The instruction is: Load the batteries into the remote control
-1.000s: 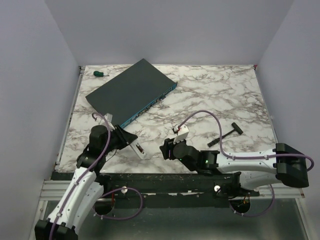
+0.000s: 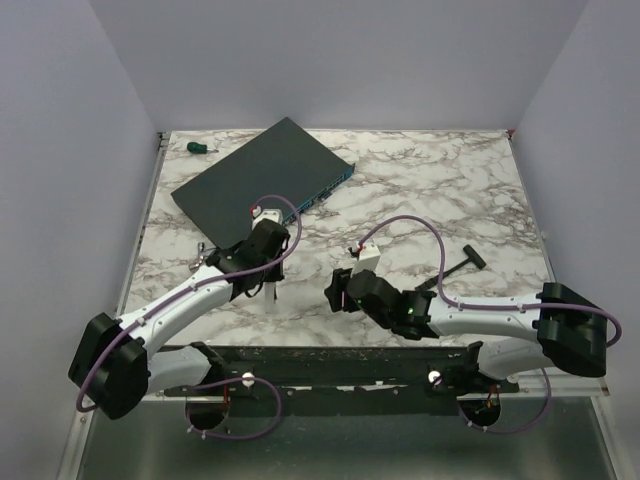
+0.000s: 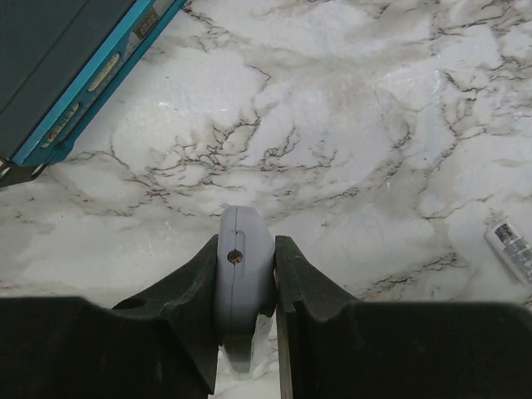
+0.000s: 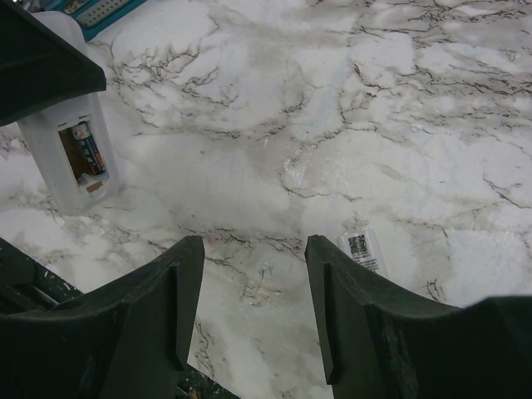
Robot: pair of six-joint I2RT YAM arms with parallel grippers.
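My left gripper is shut on the white remote control (image 4: 62, 162), which hangs upright over the table left of centre; in the right wrist view its open compartment shows one battery (image 4: 88, 150). A white labelled piece (image 4: 363, 252), perhaps a battery pack or cover, lies on the marble below my right gripper, which stands open with nothing between its fingers, to the right of the remote. The same piece (image 3: 509, 249) shows at the right of the left wrist view.
A large dark board (image 2: 260, 170) with a teal edge lies at back left. A green screwdriver (image 2: 197, 148) is at the far left corner, a black hammer (image 2: 470, 260) on the right, small metal items at left. The back right is clear marble.
My left arm has swung toward the back and right, turning the remote with it. My right arm has shifted very slightly.
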